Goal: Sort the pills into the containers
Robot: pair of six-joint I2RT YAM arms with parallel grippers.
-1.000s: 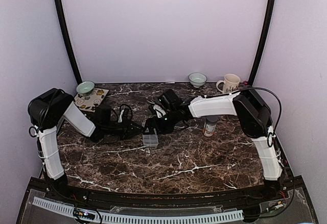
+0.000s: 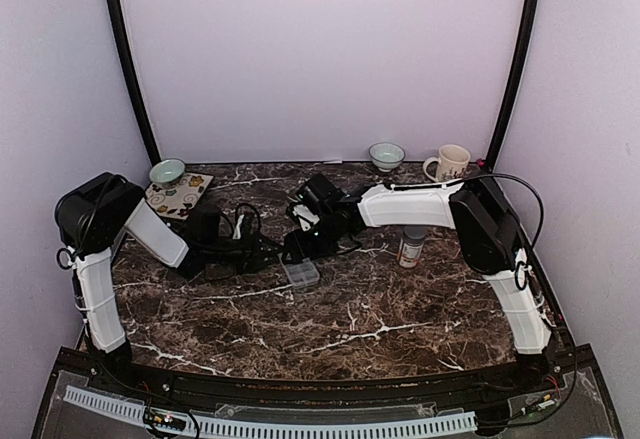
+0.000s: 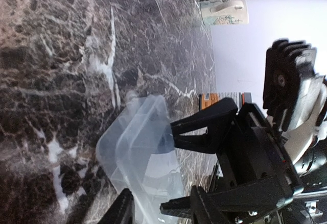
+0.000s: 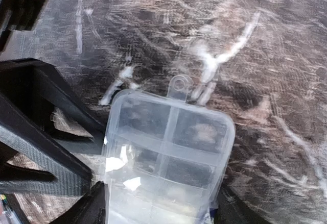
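A clear, divided pill box [image 2: 302, 275] lies on the dark marble table between the grippers. In the right wrist view, the pill box [image 4: 196, 132] shows a tab at its end and no clear pills inside. My right gripper has its parted fingers at the box's two sides; whether they press on it cannot be told. My left gripper [image 2: 278, 256] is at the box's left edge, its fingers [image 4: 66, 178] a little apart with nothing clearly between them. Beyond, in the left wrist view, stands a pill bottle [image 3: 220, 100] with an orange label.
The bottle [image 2: 411, 247] stands upright right of centre. At the back are a mug [image 2: 452, 162], a pale bowl [image 2: 386, 156] and a second bowl [image 2: 167, 171] by a patterned board [image 2: 180, 197]. The table's front is clear.
My right gripper has moved slightly left. The box has turned a little, its near end swinging to the right. The left arm looks nearly still.
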